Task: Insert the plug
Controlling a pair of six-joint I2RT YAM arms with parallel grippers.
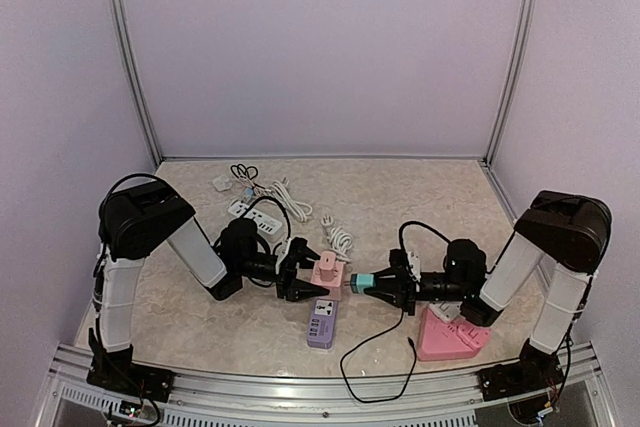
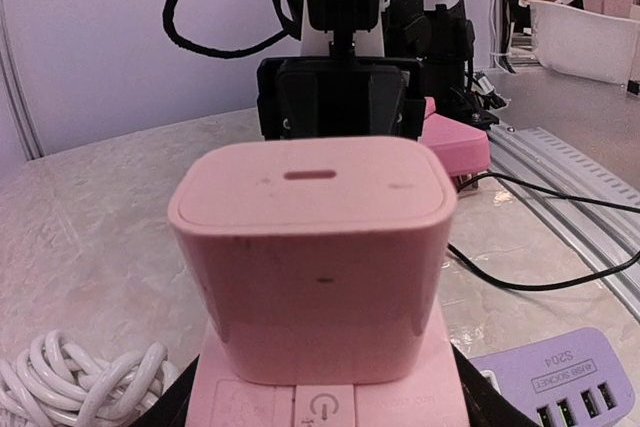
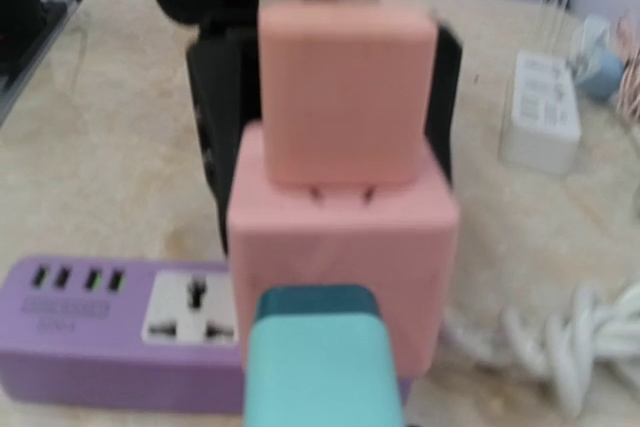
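A pink cube socket [image 1: 334,288] stands near the middle of the table with a pink plug block [image 2: 315,257] on its top. My left gripper [image 1: 319,275] is shut on this socket from the left, its dark fingers [image 3: 212,117] on either side. From the right, my right gripper [image 1: 375,285] is part open around a teal plug [image 3: 322,372], which points at the socket's side face. In the top view the plug's prong end lies very close to that face; whether it touches cannot be told. The right fingertips are out of the right wrist view.
Just in front of the socket lies a purple power strip [image 1: 321,323]. White coiled cable [image 1: 338,239] and a white strip [image 1: 256,217] lie behind. A pink box [image 1: 447,337] sits below the right arm, and a black cable [image 1: 345,369] loops across the front.
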